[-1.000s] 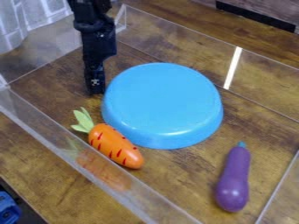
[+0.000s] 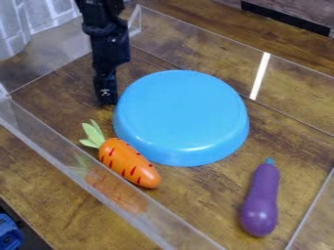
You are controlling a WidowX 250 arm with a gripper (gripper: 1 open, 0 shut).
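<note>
My gripper (image 2: 107, 90) reaches down from the top of the view, low over the wooden floor at the upper left edge of a large upturned blue bowl or dome (image 2: 182, 115). Its dark fingers are small and shadowed, so whether they are open or shut cannot be told. A toy carrot (image 2: 128, 161) with green leaves lies below the blue piece on the left, and a purple eggplant (image 2: 260, 202) lies at the lower right.
Clear plastic walls run along the left and lower left of the wooden surface. Free floor shows to the right and above the blue piece. A small blue object (image 2: 7, 234) sits outside the wall at the lower left.
</note>
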